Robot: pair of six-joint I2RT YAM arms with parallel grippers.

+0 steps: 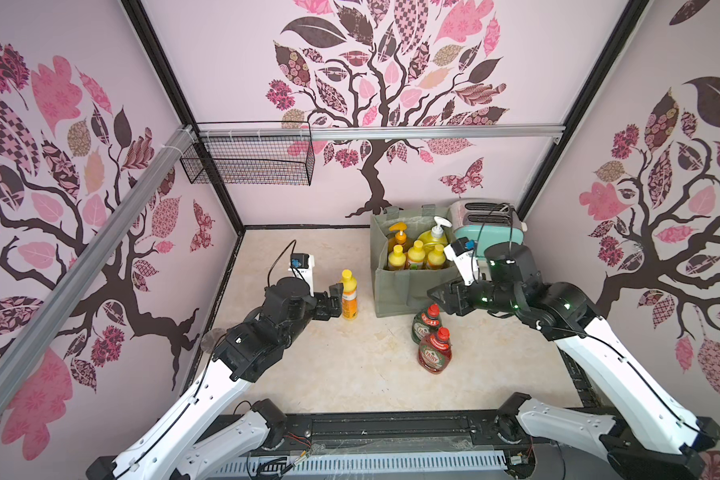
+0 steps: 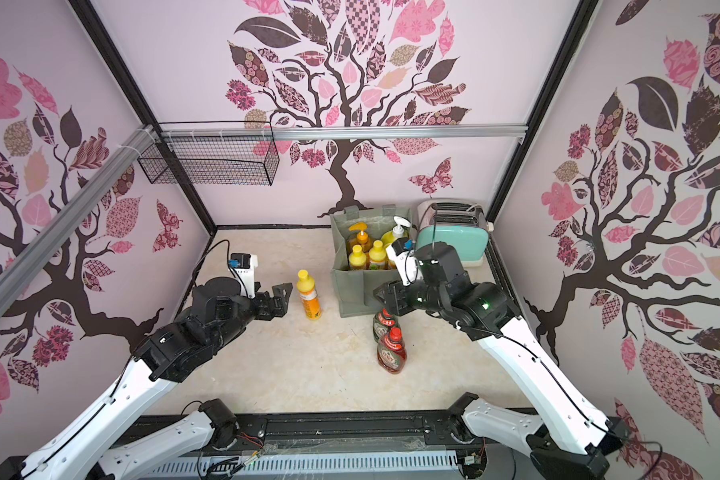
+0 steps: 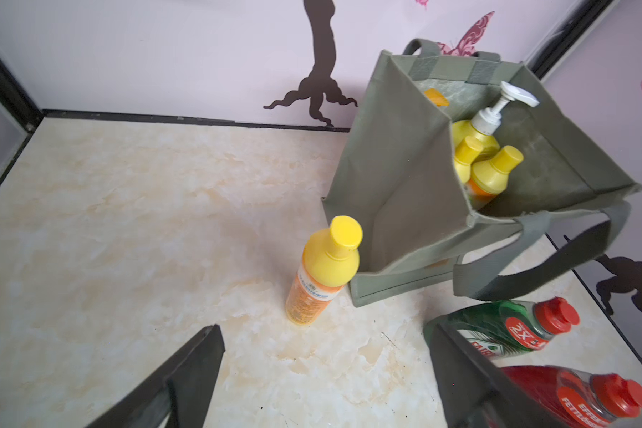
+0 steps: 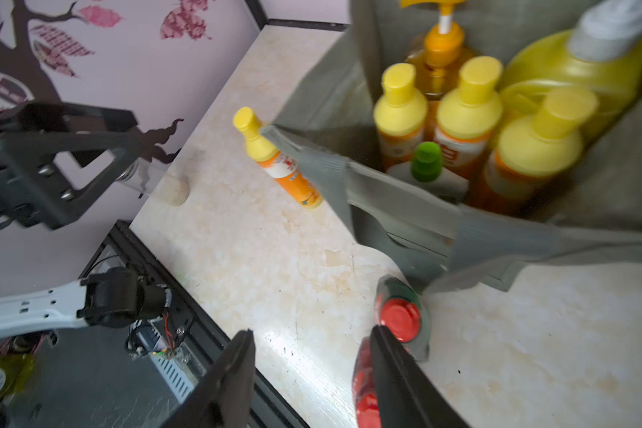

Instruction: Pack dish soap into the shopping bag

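A grey-green shopping bag (image 1: 400,292) holds several yellow and orange bottles and pumps. A green bottle (image 3: 492,328) and a red bottle (image 1: 434,356) with red caps stand in front of it; my right gripper hangs open just above them, fingers apart and empty. An orange bottle with yellow cap (image 1: 349,300) stands left of the bag. My left gripper is open near that bottle, nothing between its fingers.
A teal toaster (image 2: 448,244) sits behind the bag at the right. A wire basket (image 1: 248,160) hangs at the upper left. The table's left part (image 3: 121,235) is clear except for a drinking glass near the left edge.
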